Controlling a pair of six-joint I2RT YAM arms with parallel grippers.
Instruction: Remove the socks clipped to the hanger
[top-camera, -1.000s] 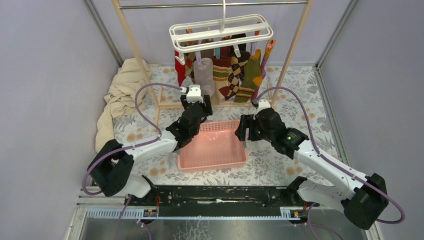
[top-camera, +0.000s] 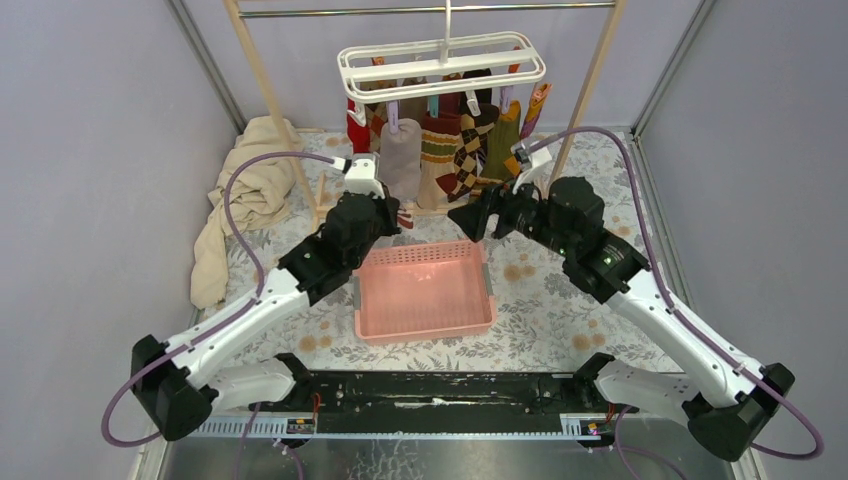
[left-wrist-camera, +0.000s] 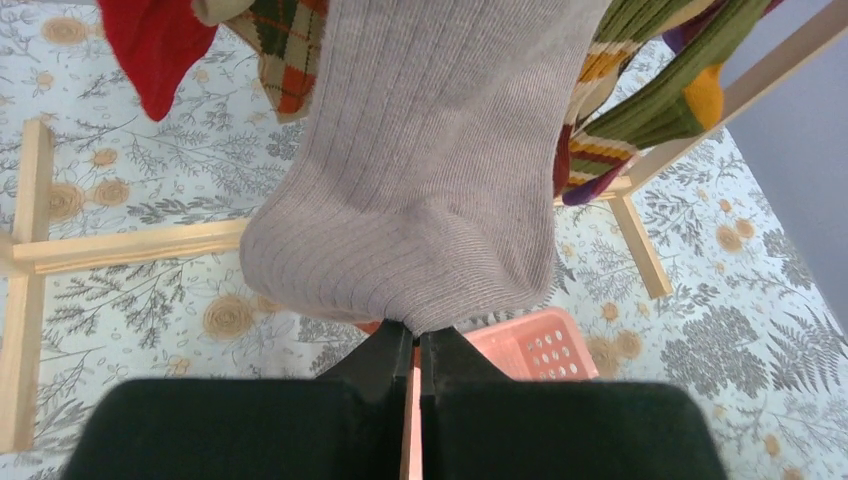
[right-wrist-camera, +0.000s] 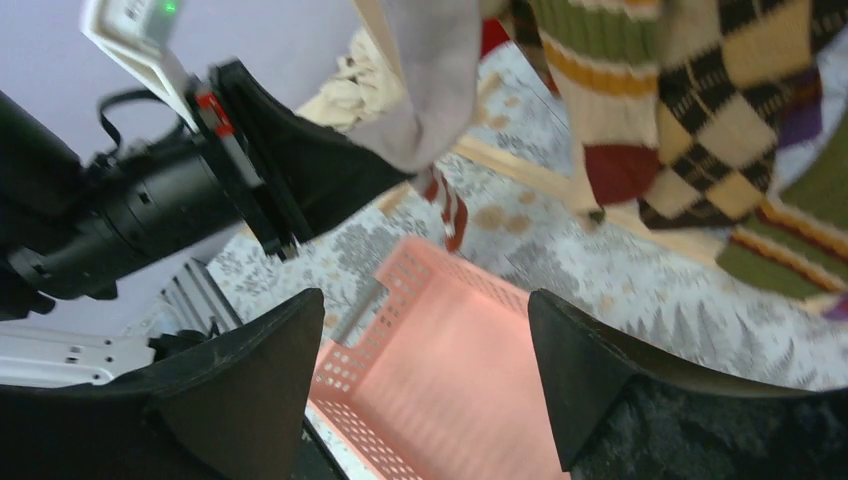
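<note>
Several socks hang from clips on the white hanger (top-camera: 440, 62). A grey ribbed sock (left-wrist-camera: 420, 150) fills the left wrist view; my left gripper is shut at its lower edge, and how much fabric is between the fingers is hard to tell. In the right wrist view that grey sock (right-wrist-camera: 435, 80) reaches down to the left gripper. My right gripper is part open below the socks, beside a patterned sock (right-wrist-camera: 725, 110), with nothing between its fingers. A pink basket (top-camera: 425, 295) sits below both grippers.
A wooden rack (top-camera: 592, 70) frames the hanger. A cream cloth (top-camera: 240, 200) lies at the left. Grey walls bound both sides, and the patterned floor right of the basket is clear.
Both arms have moved up toward the socks, the left also leftward and now shut at the grey sock's lower end. The grey sock's bottom has shifted slightly.
</note>
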